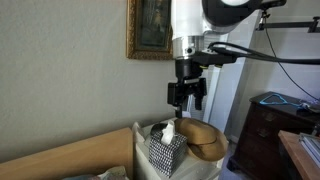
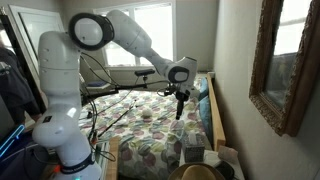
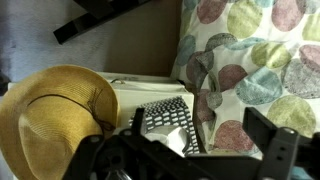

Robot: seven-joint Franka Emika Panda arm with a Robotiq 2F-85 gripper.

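A black-and-white patterned tissue box (image 1: 167,155) stands on a white surface by the wall, with a white tissue (image 1: 169,132) sticking up from its top. My gripper (image 1: 188,107) points downward above and slightly to the right of the box in exterior view 1. Its fingers are spread open with nothing between them. From the wrist camera, the box (image 3: 165,108) lies toward the lower middle, partly covered by the dark fingers. A brown straw hat (image 3: 50,125) is beside it on the left; the same hat (image 1: 207,143) appears right of the box in exterior view 1.
A bed with a dotted cover (image 3: 265,75) adjoins the box's surface, its wooden headboard (image 1: 75,158) along the wall. A framed picture (image 1: 152,28) hangs above. At the right stands a dark dresser (image 1: 265,135).
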